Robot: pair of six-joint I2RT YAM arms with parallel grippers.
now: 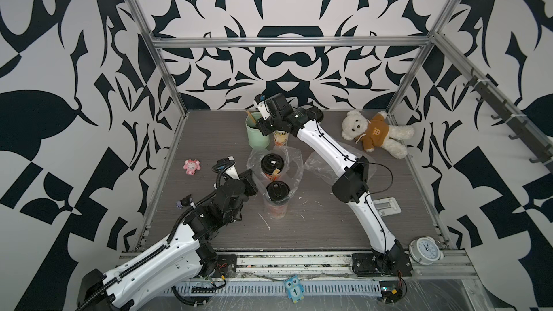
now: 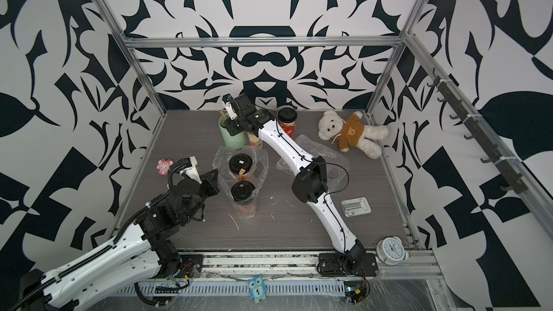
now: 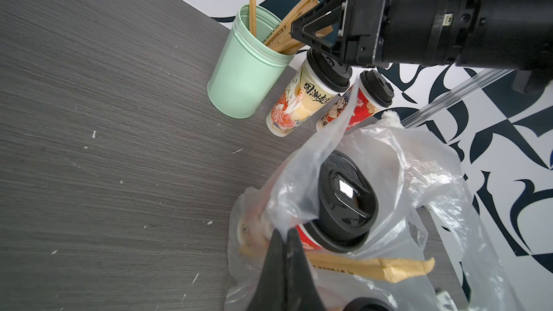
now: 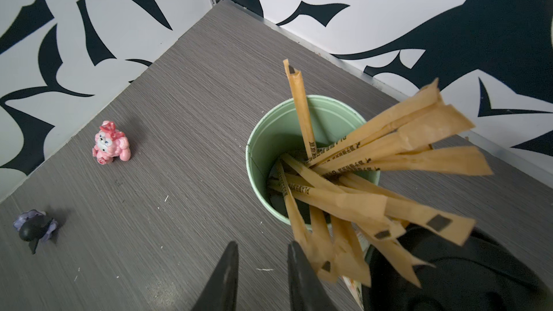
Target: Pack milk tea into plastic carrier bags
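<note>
A clear plastic bag (image 3: 397, 161) stands on the table around two lidded cups. One cup's black lid (image 3: 345, 201) shows between the bag's sides, and a paper-wrapped straw (image 3: 374, 266) lies beside it. My left gripper is shut on the near edge of the bag film. At the back, my right gripper is open beside the green holder (image 3: 247, 75), nothing between its fingers. Wrapped straws (image 4: 368, 155) fan out of that holder, some leaning towards the right finger. A cream patterned cup (image 3: 302, 100) and a red cup (image 3: 360, 103) stand nearby.
Another plastic bag (image 2: 322, 161) lies flat right of the cups. A teddy bear (image 1: 377, 132), a white tray (image 1: 387, 206) and a clock (image 1: 425, 250) are to the right. A pink figurine (image 4: 112, 142) sits at left, with a small dark purple figurine near it.
</note>
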